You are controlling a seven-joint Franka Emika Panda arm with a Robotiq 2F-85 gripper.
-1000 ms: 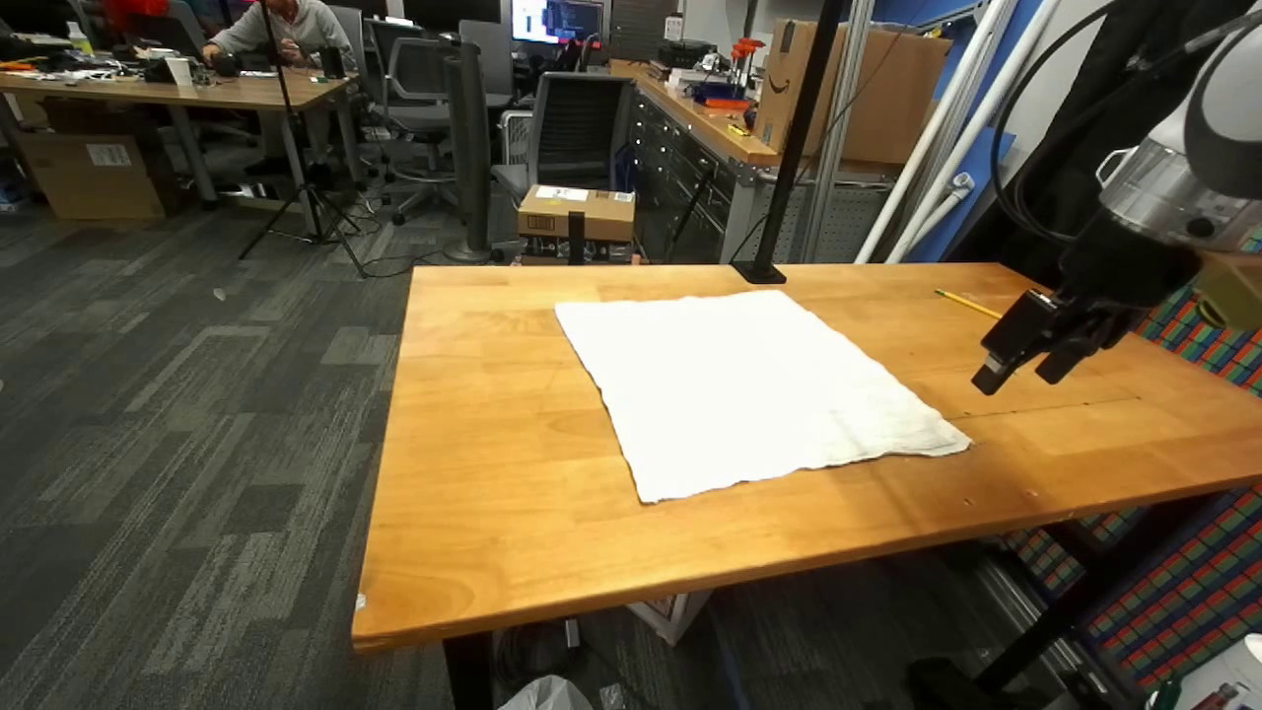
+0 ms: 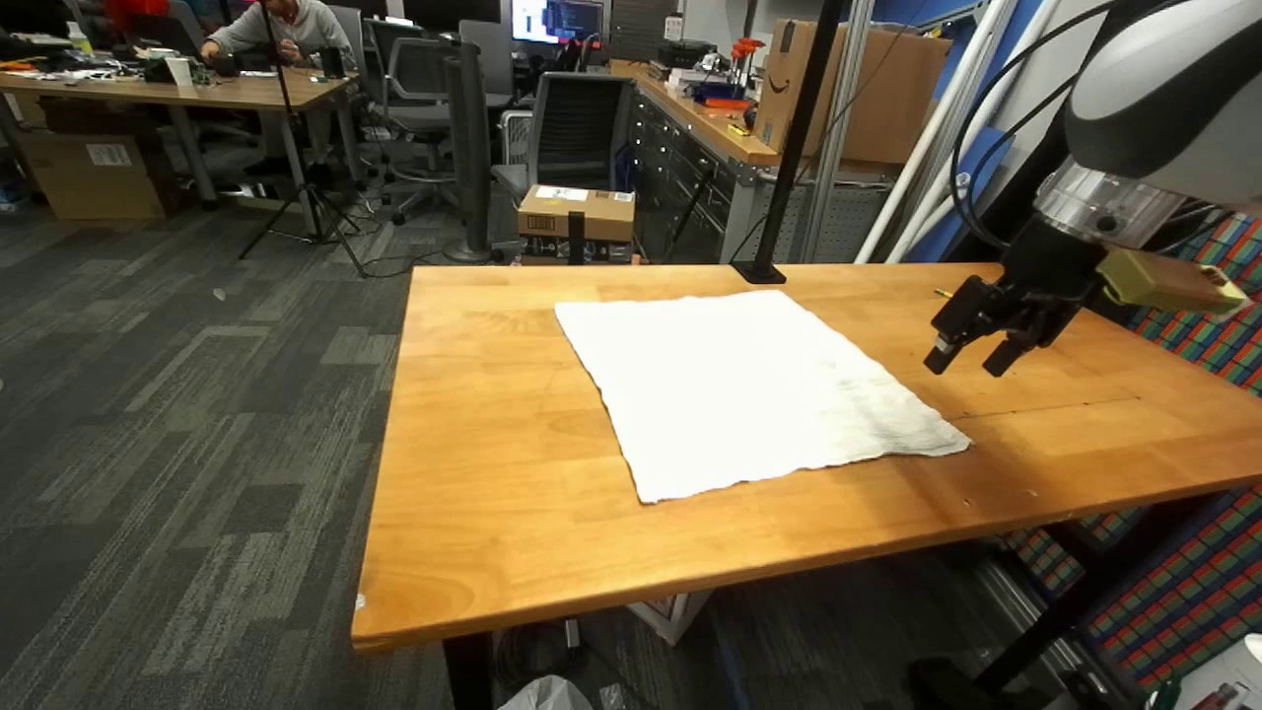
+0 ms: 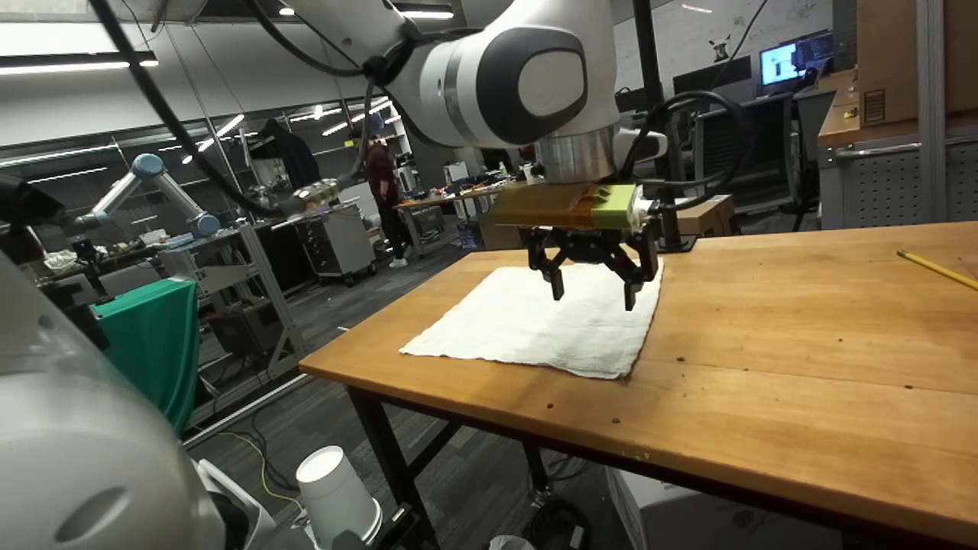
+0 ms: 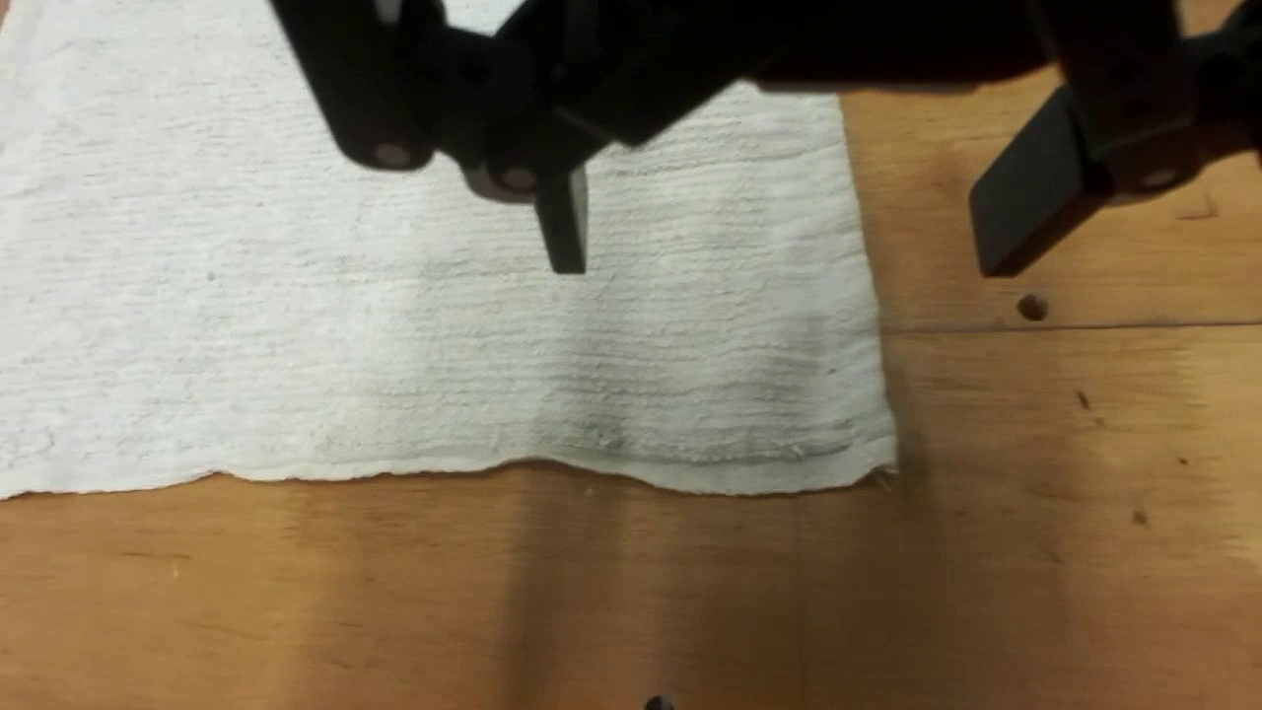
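A white cloth (image 2: 739,385) lies spread nearly flat on the wooden table, its edges slightly wavy. In the wrist view one corner of the cloth (image 4: 710,355) shows below my gripper, with a bare strip of table in front of it. My gripper (image 2: 966,365) stands open above the table, close to that corner and clear of the cloth. Its two fingers are wide apart with nothing between them, as exterior view 2 also shows for the gripper (image 3: 594,302) and the cloth (image 3: 550,316) behind it.
A yellow pencil (image 3: 937,270) lies on the table to the right of the cloth. At the table's far edge stands a black post (image 2: 763,270). The wooden tabletop (image 2: 497,473) is bare to the left of the cloth.
My gripper has moved left and somewhat upward in exterior view 1, nearer to the cloth, and now hides most of the pencil. The cloth lies as before.
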